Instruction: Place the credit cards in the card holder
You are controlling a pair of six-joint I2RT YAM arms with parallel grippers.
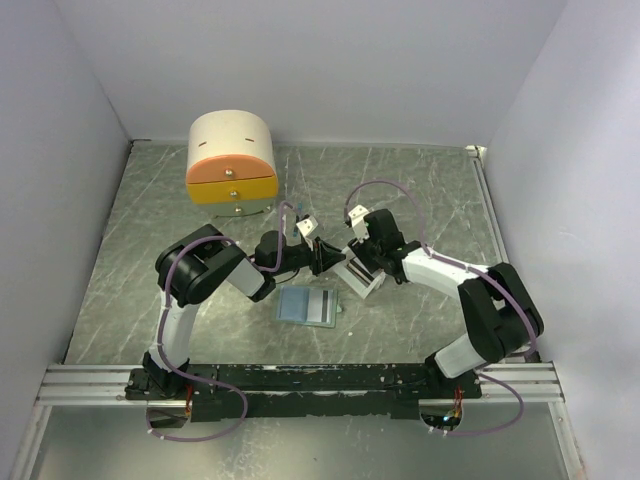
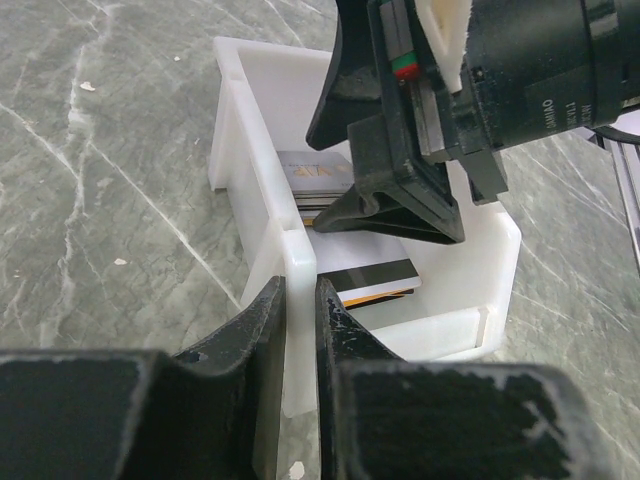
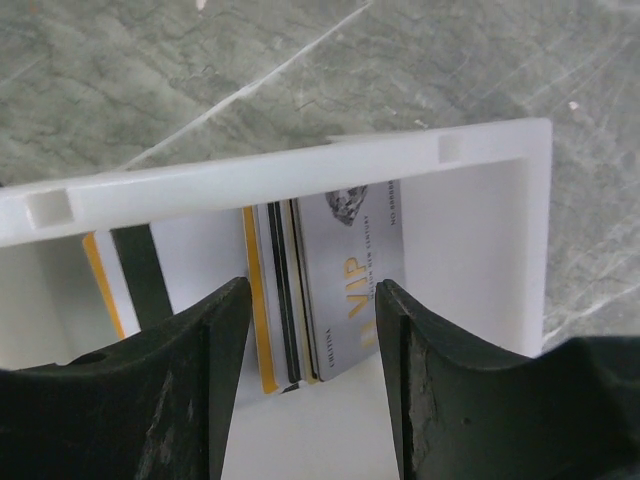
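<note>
A white open box (image 1: 358, 286) holds the credit cards (image 1: 370, 266). My left gripper is shut on the box's wall near one corner. Down inside the box, my right gripper stands open, its fingertips to either side of a small stack of cards (image 3: 285, 300) topped by a grey card marked VIP (image 3: 355, 270). I cannot tell whether they touch the stack. Beside that stack lies a white card with a black stripe (image 3: 190, 260). In the top view, the bluish card holder (image 1: 292, 304) lies flat near the front, with a pale, dark-striped part at its right.
A cream cabinet with orange and yellow drawers (image 1: 232, 165) stands at the back left. The grey marbled table (image 1: 430, 180) is bare at the back right and front left. Both arms meet closely over the box.
</note>
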